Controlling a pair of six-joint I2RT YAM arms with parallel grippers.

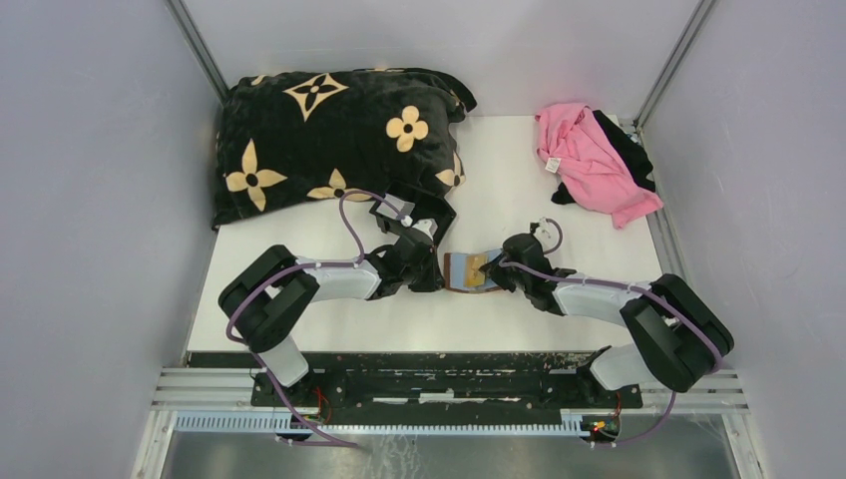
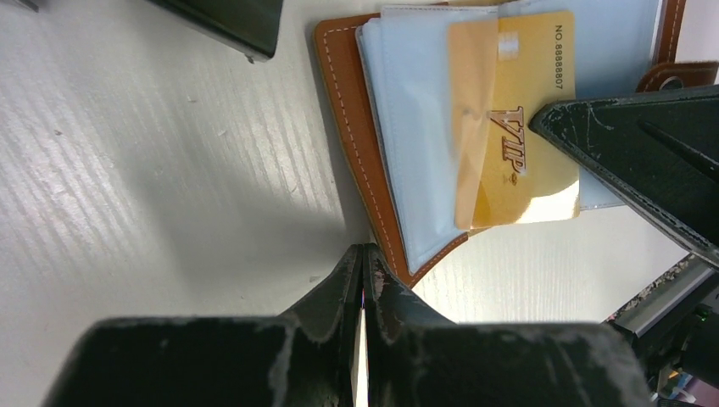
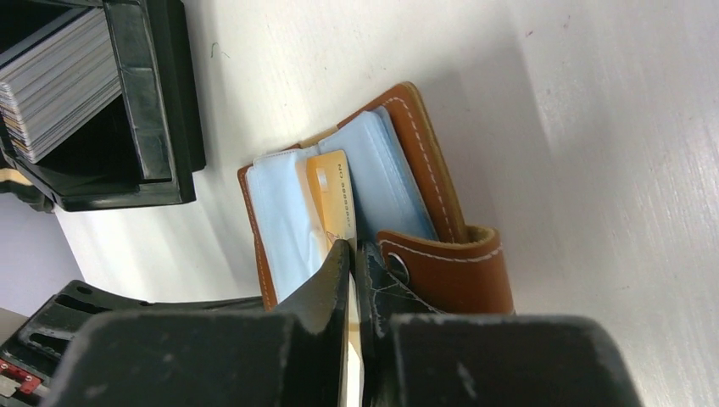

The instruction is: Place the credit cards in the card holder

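The brown leather card holder (image 1: 449, 271) with pale blue sleeves lies open on the table between my grippers. A gold card (image 2: 530, 186) marked VIP sits partly under a translucent sleeve in it. My right gripper is shut on the gold card at the holder's middle. My left gripper is closed at the holder's near left edge; what is between its fingertips is hard to tell, perhaps the leather edge.
A black box (image 3: 148, 102) with a stack of cards stands behind the left gripper. A black patterned cushion (image 1: 329, 140) fills the back left, pink and black cloths (image 1: 594, 165) the back right. The table's right middle is clear.
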